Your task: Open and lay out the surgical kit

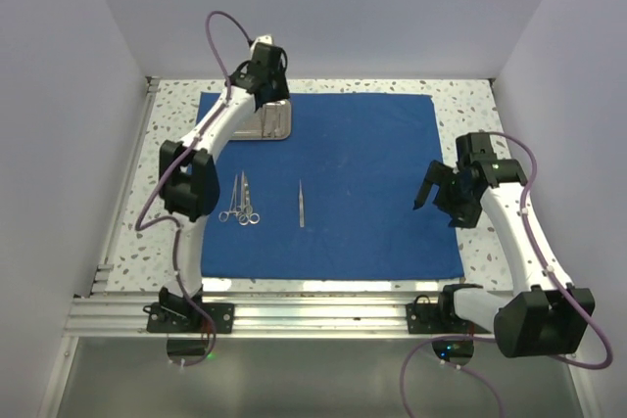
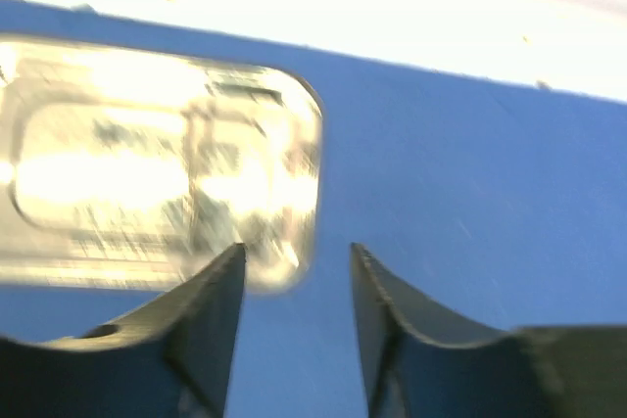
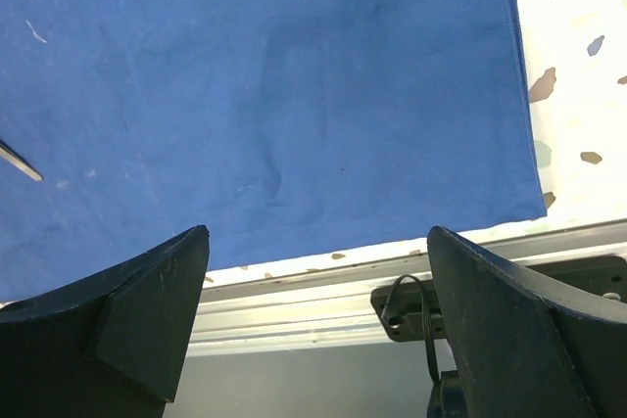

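A shiny metal tray (image 1: 261,136) sits at the back left of the blue cloth (image 1: 362,183). My left gripper (image 1: 281,95) hangs at its back right; in the left wrist view its fingers stand apart with nothing between them, near the blurred tray's corner (image 2: 312,183). What lies in the tray is too blurred to name. Several ring-handled instruments (image 1: 240,205) lie together on the cloth at left. To their right lies a slim pointed instrument (image 1: 302,205), alone. Above the right front of the cloth, my right gripper stands open and empty.
The middle and right of the blue cloth are bare. Speckled table surface (image 1: 465,105) borders the cloth, and a metal rail (image 1: 318,312) runs along the front. Grey walls stand at the back and both sides.
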